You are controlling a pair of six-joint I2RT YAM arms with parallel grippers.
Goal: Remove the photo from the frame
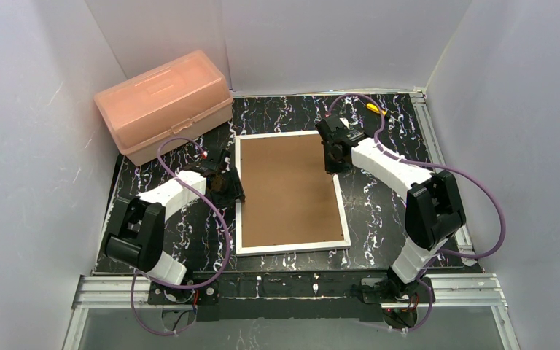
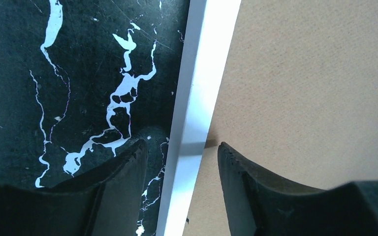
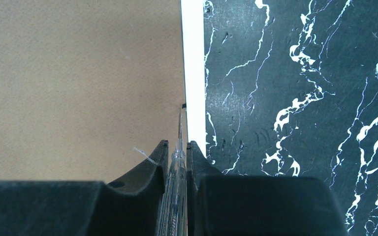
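The white photo frame (image 1: 293,249) lies with its brown backing board (image 1: 292,189) facing up; no photo shows. Over the left bar hovers my left gripper, its fingers apart on either side of the white bar (image 2: 191,132) and nothing gripped between them. A small dark tab (image 2: 210,143) sits at that bar's inner edge. At the right bar, my right gripper is shut on a slim tool with a clear handle (image 3: 176,189). The tool's thin tip reaches a dark tab (image 3: 183,105) at the inner edge; whether it is under the tab, I cannot tell.
A pink lidded box (image 1: 164,102) stands at the back left, behind my left arm. Something small and yellow (image 1: 374,109) lies at the back right. Black marbled table (image 1: 368,233) is clear to the right of the frame.
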